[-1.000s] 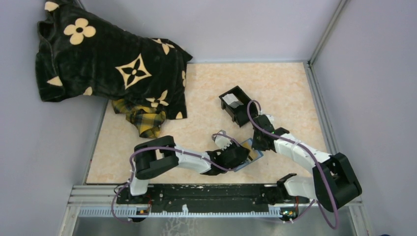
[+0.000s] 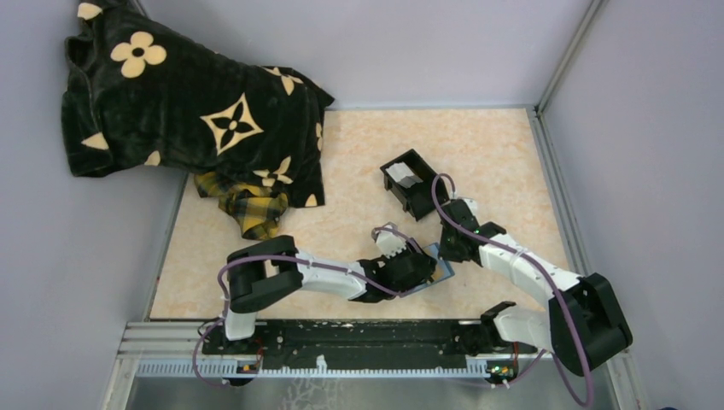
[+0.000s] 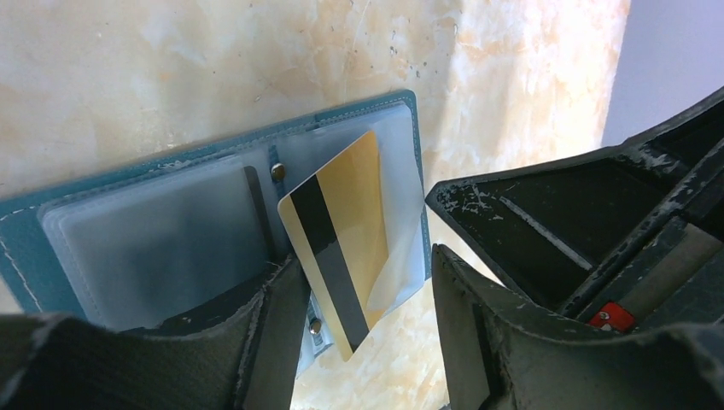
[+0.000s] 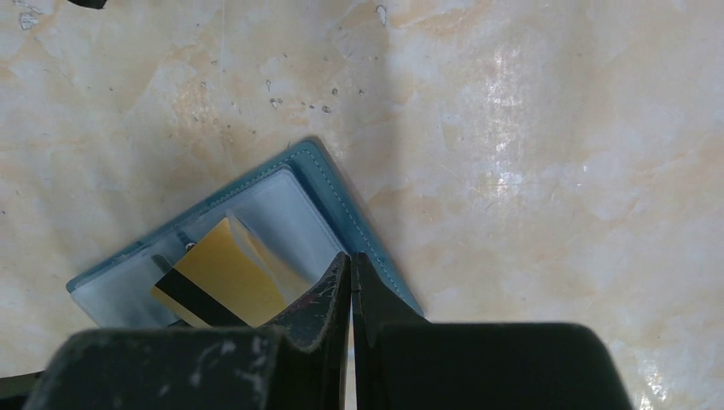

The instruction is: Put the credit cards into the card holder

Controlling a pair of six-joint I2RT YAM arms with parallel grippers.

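The blue card holder (image 3: 154,239) lies open at the front right of the table, clear sleeves showing. A yellow card with a black stripe (image 3: 350,213) rests on its end sleeve (image 4: 290,213), slightly askew. My left gripper is part open over the holder, its fingertips either side of the card; I cannot tell whether both touch it. My right gripper has its fingertips together above the holder beside the card, nothing visible between them; in the left wrist view it stands at the right.
A black box (image 2: 418,192) with white items inside stands behind the grippers. A dark patterned blanket (image 2: 188,102) and a plaid cloth (image 2: 248,213) cover the back left. The middle left of the table is clear.
My left gripper has shifted very slightly, and its top sits a little differently over the holder. The right arm has moved slightly rightward. The card and holder have also shifted slightly; everything else is unchanged.
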